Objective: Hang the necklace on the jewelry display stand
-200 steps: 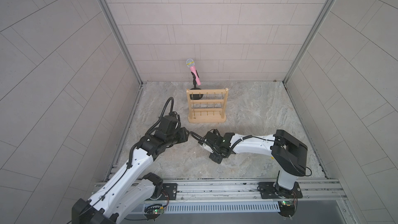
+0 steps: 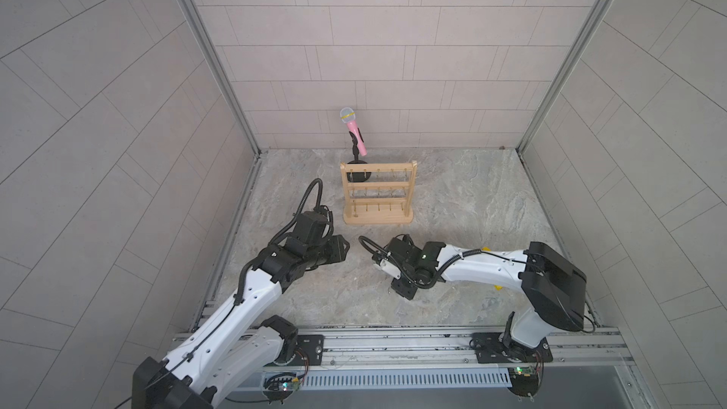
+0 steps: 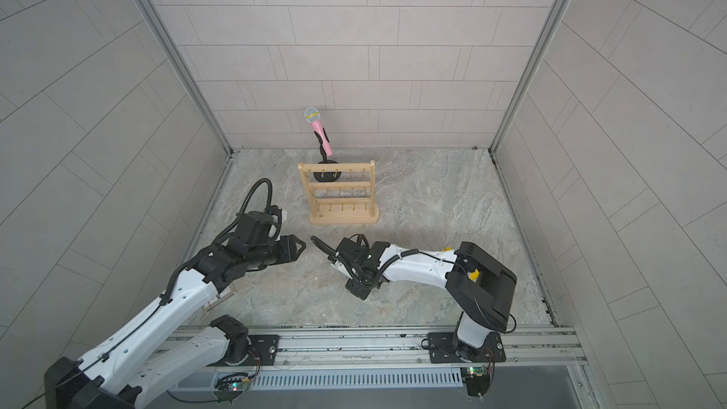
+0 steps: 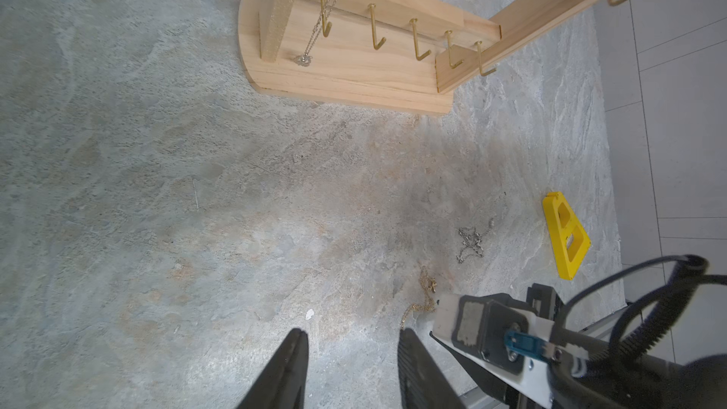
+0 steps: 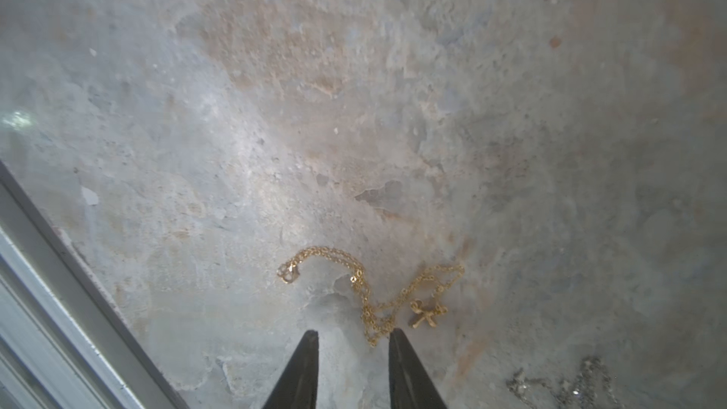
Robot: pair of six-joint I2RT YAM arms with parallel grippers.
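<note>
The pale wooden display stand (image 2: 378,216), with rows of hooks, stands mid-table toward the back. A silver necklace (image 4: 323,11) hangs on it at its left end in the left wrist view. On the table in the right wrist view lies a gold necklace (image 5: 365,306) with a small pendant. A second silver necklace rests to the lower right of it, partly cut off in the right wrist view. My right gripper is open above the table, its fingertips appearing just below the gold chain. My left gripper is open and empty, front-left of the stand.
A pink microphone (image 2: 356,134) on a black holder stands behind the stand. A yellow frame-like piece (image 4: 565,234) lies to the right. Metal rail (image 5: 56,299) borders the front edge. Table left of the stand is clear.
The right arm has shifted to the right over the last second. My left arm has moved only slightly to the right.
</note>
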